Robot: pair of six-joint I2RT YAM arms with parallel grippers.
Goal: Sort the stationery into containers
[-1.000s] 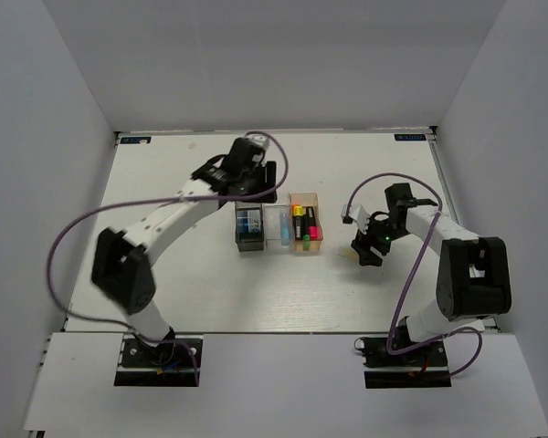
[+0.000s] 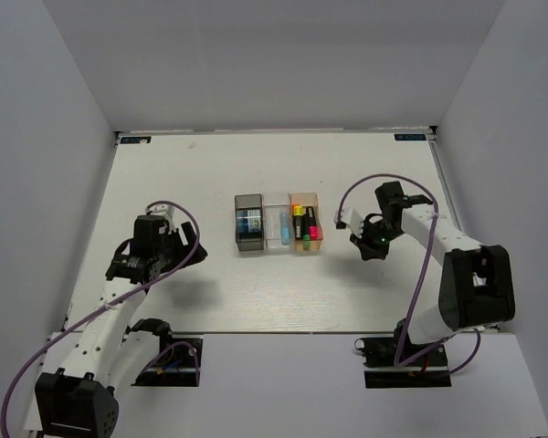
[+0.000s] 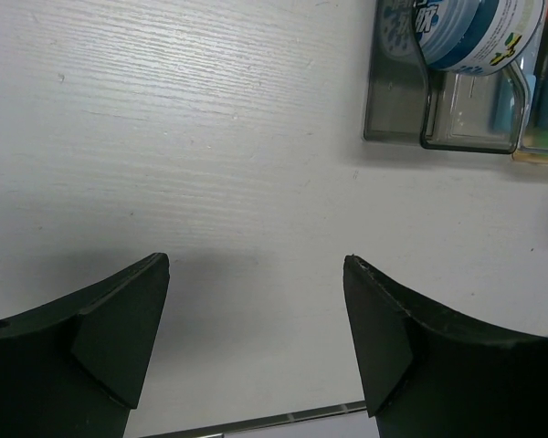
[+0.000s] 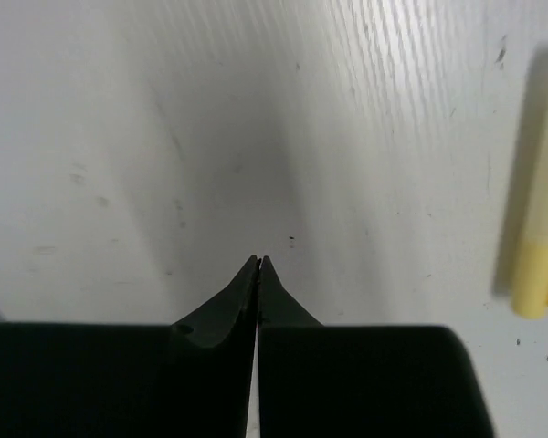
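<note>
Three containers stand mid-table: a grey one (image 2: 248,237) with blue-labelled tubs, a clear one (image 2: 270,233) with a light-blue item, and a beige one (image 2: 306,198) with several markers. My left gripper is open and empty over bare table, left of the containers, which show at the upper right of its view. My right gripper is shut, nothing visible between its fingers, low over the table right of the containers. A pale yellow-capped pen-like item (image 4: 534,265) lies beside it, at the right of the right wrist view.
The table (image 2: 192,160) is clear behind and in front of the containers. Its front edge shows at the bottom of the left wrist view.
My left arm has swung back from above the containers to the table's left side. My right arm has shifted slightly, staying right of the containers. Its gripper has closed on nothing, missing the pale yellow-capped pen-like item on the table.
</note>
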